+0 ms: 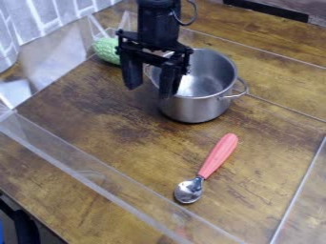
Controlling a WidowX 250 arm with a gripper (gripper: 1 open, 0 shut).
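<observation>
My black gripper [151, 76] hangs over the upper middle, its two fingers spread apart in front of the left part of a steel pot [208, 96]. Nothing shows between the fingers. A spoon with a pink handle [216, 152] and steel bowl lies on the wooden table at the lower right, apart from the gripper. A pale green object [107, 50], partly hidden behind the arm, lies at the back left.
The wooden table [90, 152] is clear at the left and middle front. A clear plastic edge runs along the left and lower side. The back right of the table is bare.
</observation>
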